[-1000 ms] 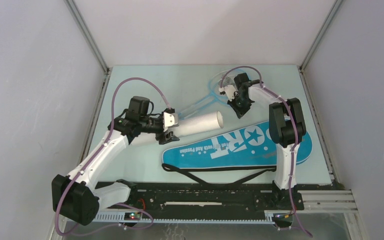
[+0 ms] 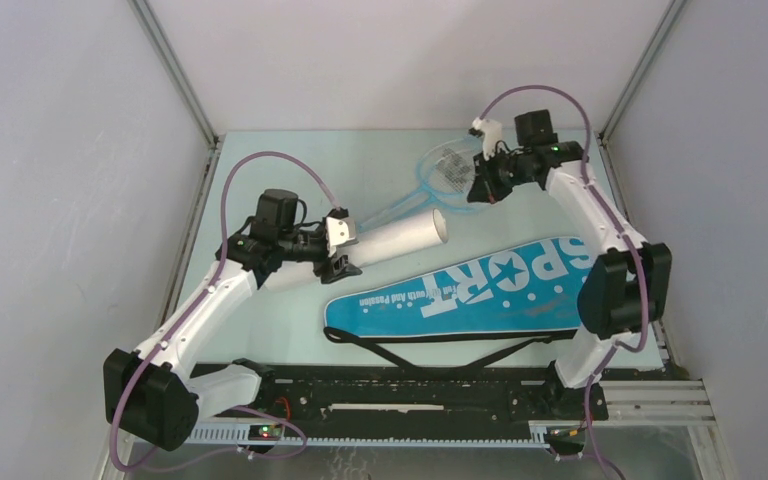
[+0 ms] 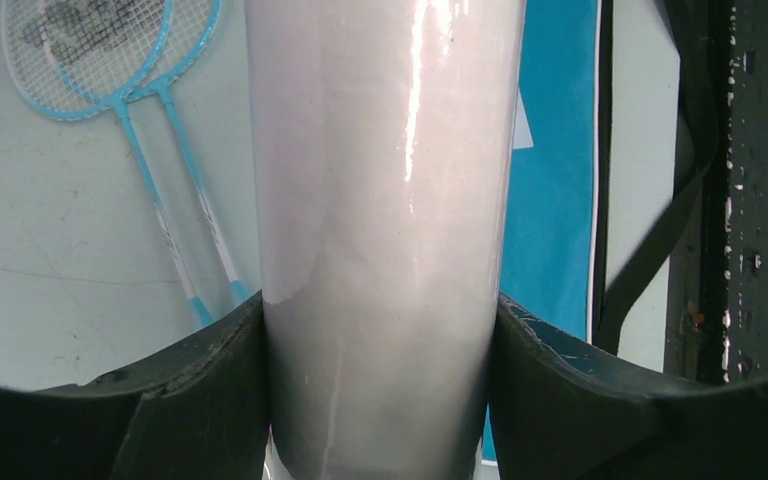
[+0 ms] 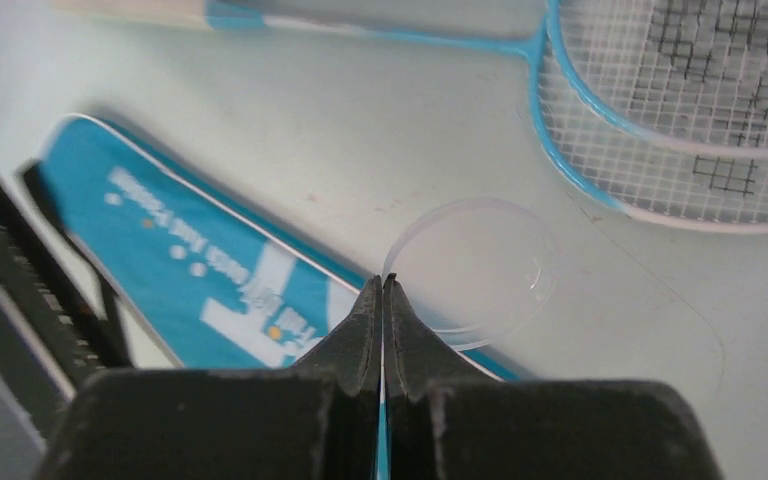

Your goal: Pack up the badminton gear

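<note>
A long white shuttlecock tube (image 2: 405, 236) (image 3: 385, 150) lies across the middle, with my left gripper (image 2: 335, 260) shut on it. Two blue rackets (image 2: 443, 175) (image 3: 138, 160) (image 4: 460, 42) lie behind it, heads to the back right. The blue bag (image 2: 430, 310) (image 4: 160, 250), printed "SPORT", lies flat in front with its black strap. My right gripper (image 2: 485, 190) is shut, over the back right near the racket heads. In the right wrist view a clear thin loop (image 4: 545, 260) shows at its fingertips; I cannot tell what it is.
The bag's strap (image 2: 390, 358) runs along the front edge beside a dark rail. Walls (image 2: 720, 200) stand at both sides and the back. The table (image 2: 280, 170) is clear at the back left.
My right arm has risen, uncovering more of the bag's lettering. The left gripper and tube have barely moved.
</note>
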